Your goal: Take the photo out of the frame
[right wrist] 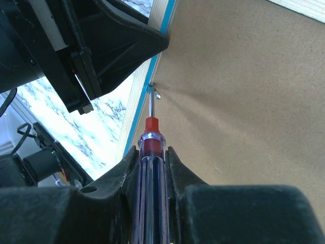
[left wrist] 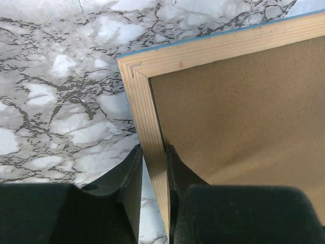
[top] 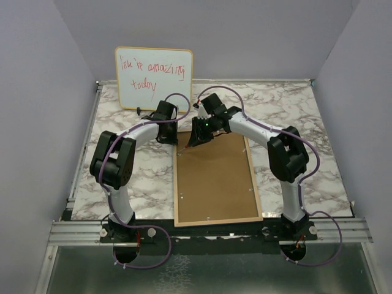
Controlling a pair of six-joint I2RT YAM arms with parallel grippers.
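Observation:
The photo frame lies back side up, its brown backing board [top: 214, 180] ringed by a pale wooden border [top: 176, 196]. My left gripper is shut on the left border, one finger outside it and one inside over the board. In the right wrist view, my right gripper is shut on a screwdriver [right wrist: 151, 152] with a red and clear handle. Its metal tip touches or nearly touches a small metal tab [right wrist: 157, 95] at the inner edge of the border, close to the left gripper. The photo itself is hidden.
A whiteboard [top: 154, 78] with red writing stands at the back left. Several small metal tabs, one of them a lower tab [top: 208, 218], sit along the board's edges. The marble table [top: 147, 196] is clear to the left and right.

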